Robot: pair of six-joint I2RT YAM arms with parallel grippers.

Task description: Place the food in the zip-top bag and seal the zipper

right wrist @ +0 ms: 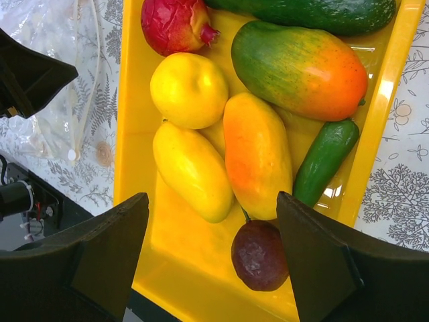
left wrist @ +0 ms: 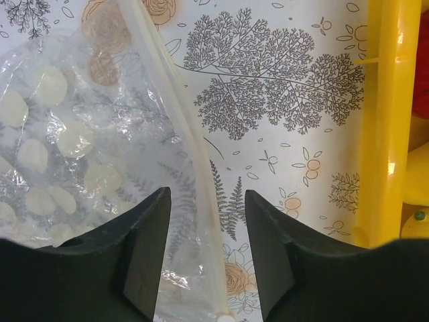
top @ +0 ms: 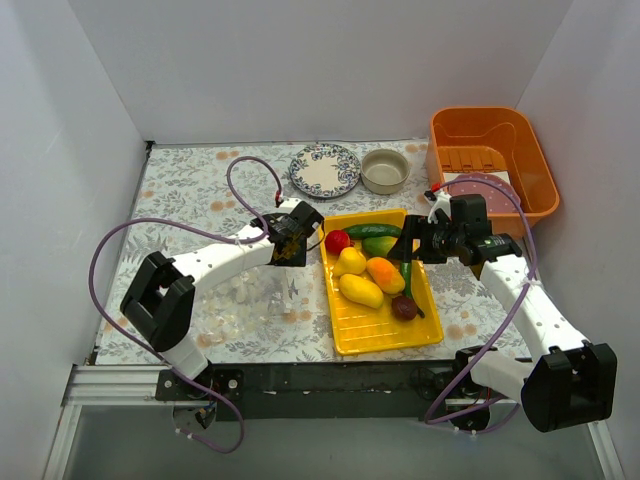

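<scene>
A clear zip top bag (left wrist: 100, 161) lies flat on the table, its pale zipper edge (left wrist: 201, 181) running down between the fingers of my left gripper. That gripper is open above the edge, holding nothing. Food fills much of the yellow tray (top: 365, 335): a red pomegranate (right wrist: 175, 25), a round yellow fruit (right wrist: 189, 90), a yellow mango (right wrist: 192, 171), an orange-yellow mango (right wrist: 257, 154), a green-orange papaya (right wrist: 298, 70), a dark purple fruit (right wrist: 260, 256) and green cucumbers (right wrist: 326, 161). Over the tray my right gripper stands open and empty, with the mangoes below its fingers.
A patterned plate (top: 325, 170) and a grey bowl (top: 385, 171) stand at the back. At the back right is an orange bin (top: 490, 125) with a pink round object in it. The table left of the bag's far side is clear.
</scene>
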